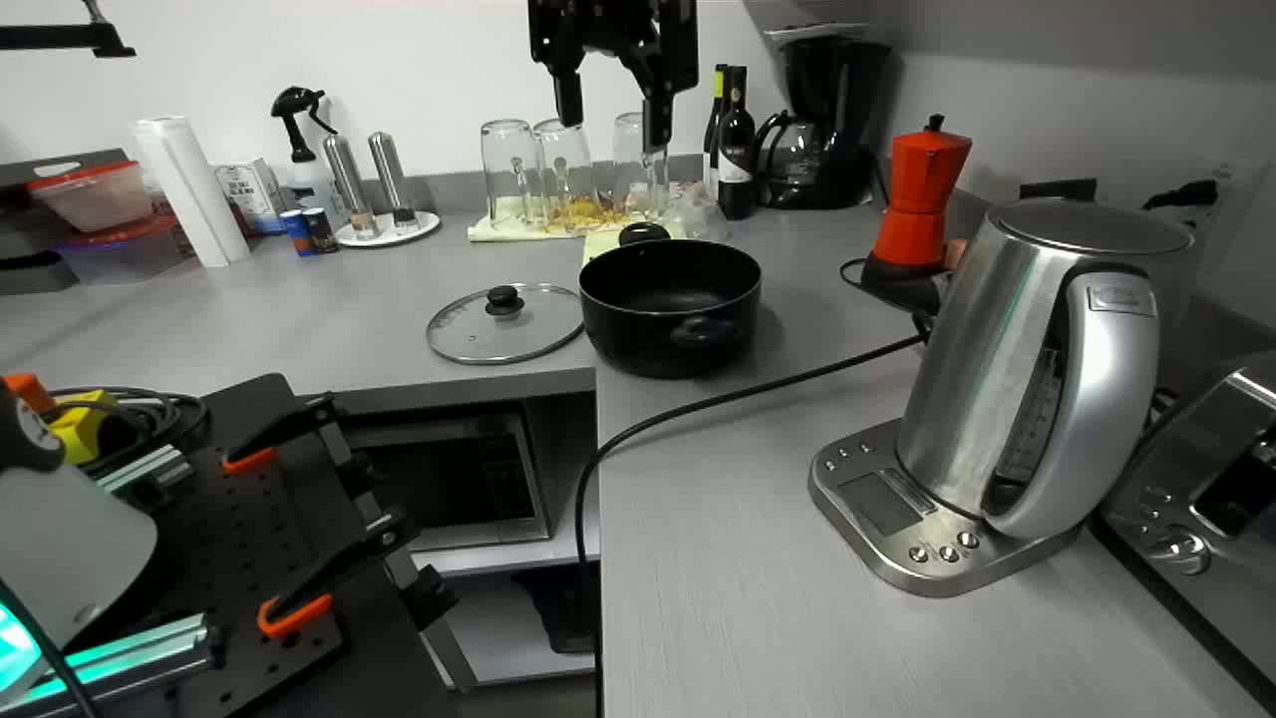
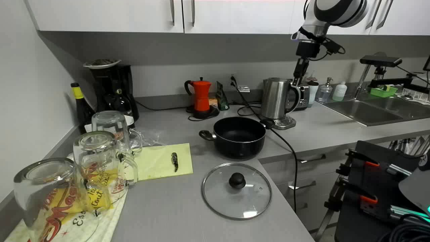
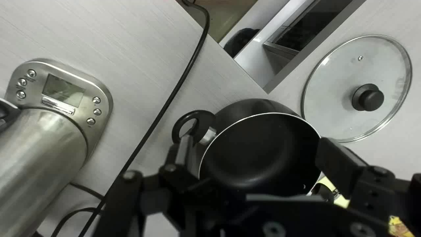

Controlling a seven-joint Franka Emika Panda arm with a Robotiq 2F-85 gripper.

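My gripper hangs in the air with its fingers wide apart and nothing between them. An empty black pot stands on the counter in both exterior views. In the wrist view the pot lies below my fingers, with a loop handle beside one fingertip in the picture; there is no contact. A glass lid with a black knob lies flat on the counter beside the pot, knob up.
A steel kettle sits on its base to one side, with a black cable running between it and the pot. Glass mugs, a red moka pot and a coffee maker stand farther back. Beside the lid the counter is bare.
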